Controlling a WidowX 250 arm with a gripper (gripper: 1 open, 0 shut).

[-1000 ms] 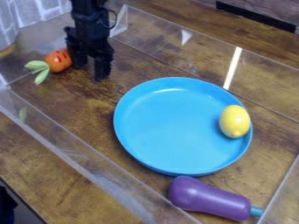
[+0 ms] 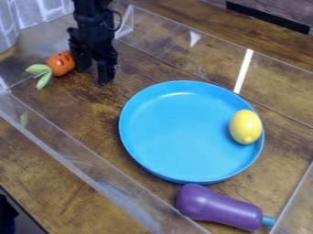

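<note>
The black gripper hangs low at the upper left, just right of an orange toy vegetable with pale green leaves; its fingers are open, and whether they touch the toy is unclear. A blue plate fills the right middle, with a yellow egg-shaped toy on its right side. A purple bottle-shaped toy lies below the plate at the bottom right.
Clear plastic walls border the wooden work surface, including along the lower left. Bare wood lies left of the plate and behind it toward the top right.
</note>
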